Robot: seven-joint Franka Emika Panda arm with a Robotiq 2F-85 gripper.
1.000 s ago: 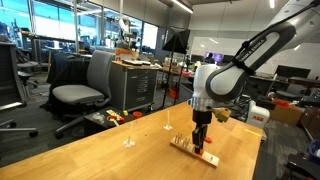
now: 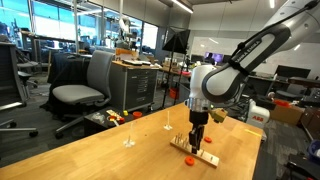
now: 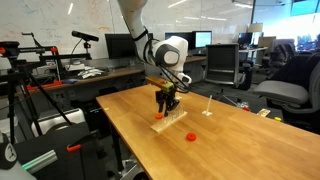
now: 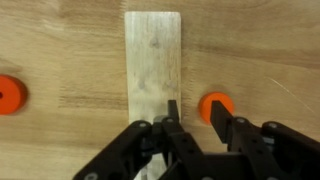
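Observation:
A pale wooden strip (image 4: 153, 60) runs up the middle of the wrist view, its lower end hidden by my gripper. The black fingertips stand a little apart over the strip's right edge and the table, and what lies between the fingers lower down is hidden. Close by the right fingertip is an orange-red disc (image 4: 214, 103), partly covered. Another red disc (image 4: 10, 95) rests on the table left of the strip. In exterior view 1 the gripper (image 2: 196, 148) is low over the strip, which bears several small upright pegs (image 2: 178, 140); a red disc (image 2: 189, 160) lies before it.
A further red disc (image 3: 191, 137) lies on open table in exterior view 2. Thin upright stands (image 2: 128, 136) and a red cup-like thing (image 2: 136, 115) are farther back. An office chair (image 2: 90, 85) is beyond the table. Much of the left tabletop is bare.
A red disc in front of the strip shows now, but not a second ago, when red showed at the gripper. The arm has shifted only slightly.

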